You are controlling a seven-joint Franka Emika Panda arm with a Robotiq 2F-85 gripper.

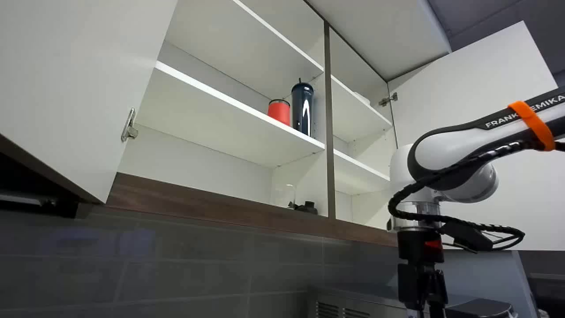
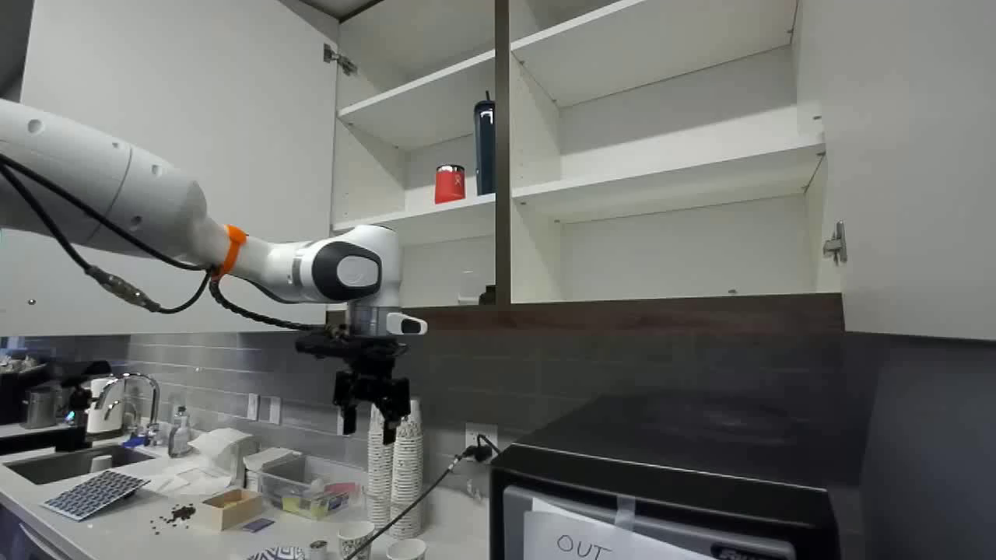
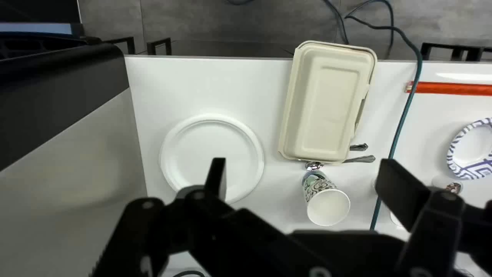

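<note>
My gripper points straight down, open, its two fingers wide apart and nothing between them. It hangs in the air well above the white counter. Far below it in the wrist view, a patterned paper cup appears in the gap between the fingers. A white round plate lies left of the cup, partly covered in that view by the left finger. Further back from the fingers rests a closed beige takeout box, with spoons partly hidden under its edge. In exterior view 2 the gripper hovers near stacked paper cups.
Open cabinets hold a red tumbler and a dark blue bottle on a shelf. On the counter stands a black microwave. A dark cable crosses the counter; a patterned bowl sits right of it.
</note>
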